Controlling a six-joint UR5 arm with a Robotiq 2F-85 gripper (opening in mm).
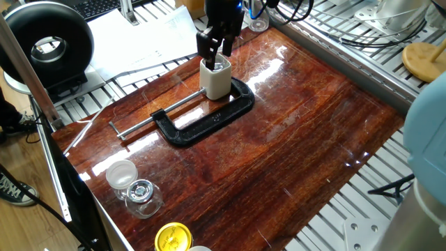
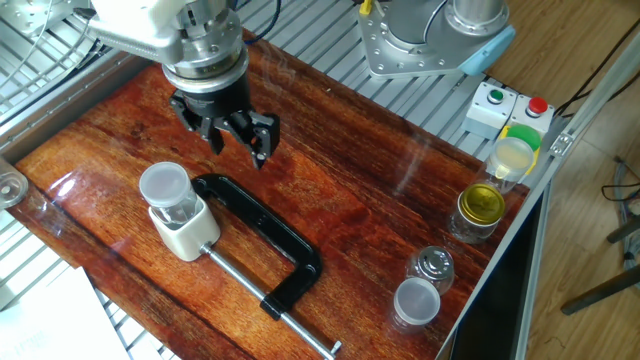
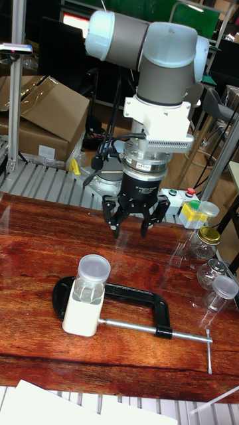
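Note:
A jar with a frosted lid (image 2: 166, 184) stands upright in a cream square holder (image 3: 83, 316), which a black C-clamp (image 2: 265, 232) grips against its side. My gripper (image 3: 129, 232) is open, pointing down, its fingers apart with nothing between them. In exterior view 2 the gripper (image 2: 238, 152) hangs clear of the jar, up and to the right of its lid. From exterior view 1 the gripper (image 1: 219, 58) overlaps the top of the holder and hides the lid.
Along one table edge stand several jars: one with a frosted lid (image 2: 416, 301), one with a silver lid (image 2: 435, 263), one with a gold lid (image 2: 481, 204). The clamp's screw bar (image 3: 131, 327) sticks out beside the holder. Much of the wooden table (image 1: 300, 139) is bare.

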